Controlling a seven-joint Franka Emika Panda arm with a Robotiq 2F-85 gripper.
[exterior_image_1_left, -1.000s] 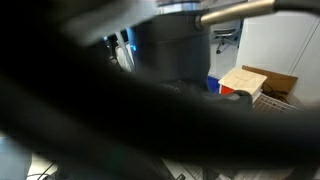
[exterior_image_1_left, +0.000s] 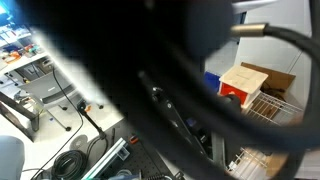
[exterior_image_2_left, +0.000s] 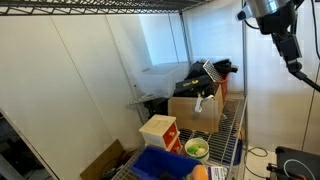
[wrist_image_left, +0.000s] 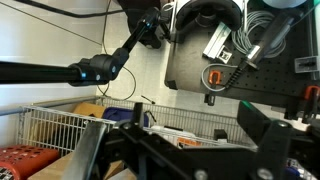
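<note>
In the wrist view my gripper hangs over the wire basket rack (wrist_image_left: 190, 122), close to the edge of a black perforated board (wrist_image_left: 190, 70). Its dark fingers (wrist_image_left: 253, 118) stand wide apart, and nothing shows between them. A pale wooden box (exterior_image_1_left: 243, 78) with a red part below it is on the wire rack in exterior view 1. Exterior view 2 has a white and red box (exterior_image_2_left: 159, 130), a white bowl (exterior_image_2_left: 196, 148) with green contents, a blue bin (exterior_image_2_left: 165, 163) and an orange item (exterior_image_2_left: 200, 173). The fingertips cannot be made out in either exterior view.
A brown cardboard box (exterior_image_2_left: 196, 112) stands at the far end of the rack, beneath black equipment. Coiled cable (wrist_image_left: 258, 30) and small tools lie on the perforated board. Pale floor (wrist_image_left: 150, 80) is open beside it. Part of the arm (exterior_image_2_left: 275, 20) shows at upper right.
In exterior view 1 the large black arm and cable close to the camera have shifted, uncovering the floor, cables and chair at the left. The wooden box stays where it was.
</note>
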